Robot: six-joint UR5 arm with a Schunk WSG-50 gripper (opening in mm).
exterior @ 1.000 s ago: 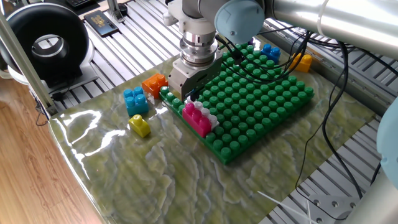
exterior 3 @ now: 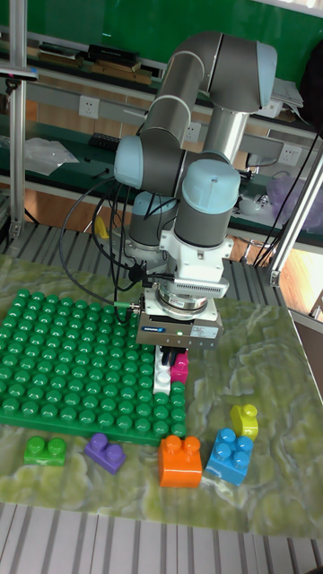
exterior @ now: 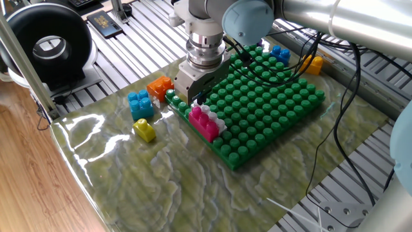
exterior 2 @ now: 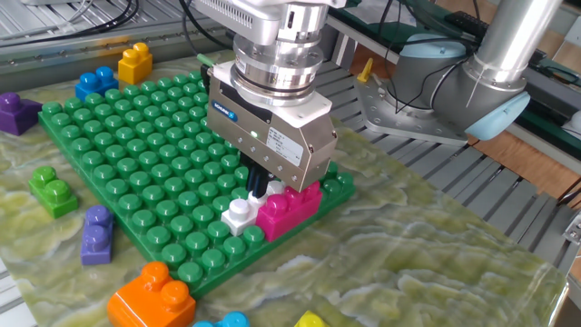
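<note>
My gripper (exterior 2: 258, 183) points down at the edge of the green baseplate (exterior 2: 118, 173), its dark fingers low over a white brick (exterior 2: 239, 214). The fingertips reach the white brick's studs; whether they are closed around one or only touch it cannot be made out. Along the white brick's side, a pink brick (exterior 2: 289, 214) sits on the plate, nearer the edge. From exterior view 1, the pink brick (exterior: 203, 124) hides most of the white brick (exterior: 219, 122). In exterior view 3 the white brick (exterior 3: 162, 375) shows below the fingers.
Loose bricks lie around the plate: orange (exterior 3: 179, 463), light blue (exterior 3: 230, 456), yellow (exterior 3: 245, 421), purple (exterior 3: 104, 454) and light green (exterior 3: 45, 450). A blue brick (exterior 2: 96, 84) and a yellow-orange one (exterior 2: 135, 64) stand beyond the far edge. Cables (exterior: 351, 96) hang beside the arm. The table's front is clear.
</note>
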